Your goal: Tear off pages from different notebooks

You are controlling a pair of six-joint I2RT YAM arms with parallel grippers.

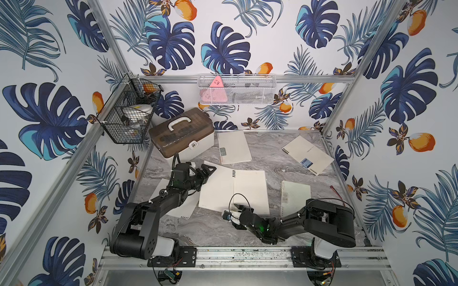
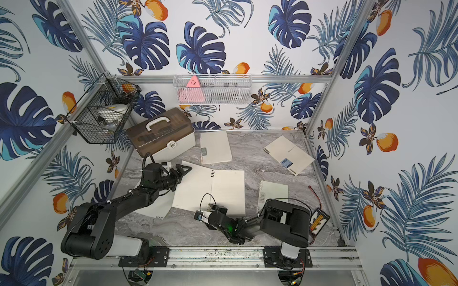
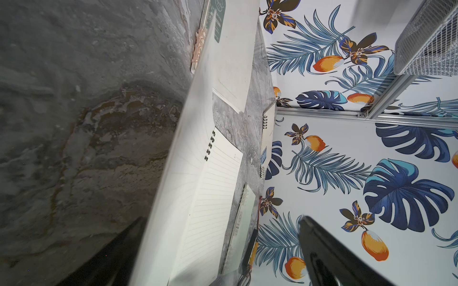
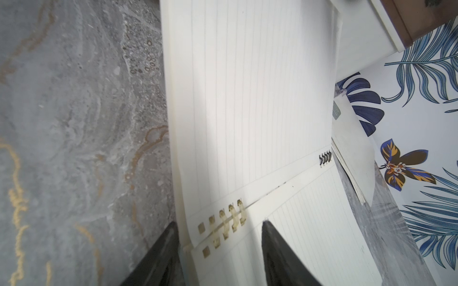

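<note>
An open spiral notebook with lined pages lies at the table's middle front. My left gripper stands open at the upper left corner of its left page, which looks lifted and curved in the left wrist view. My right gripper is low over the binding at the front edge, its fingers apart, near bare punched holes; whether paper lies between them is unclear. A loose white sheet with spiral marks lies at the left.
Other notebooks lie at the back middle, back right and right. A brown-lidded box fills the back left, below a black wire basket. A white mesh basket hangs on the back wall.
</note>
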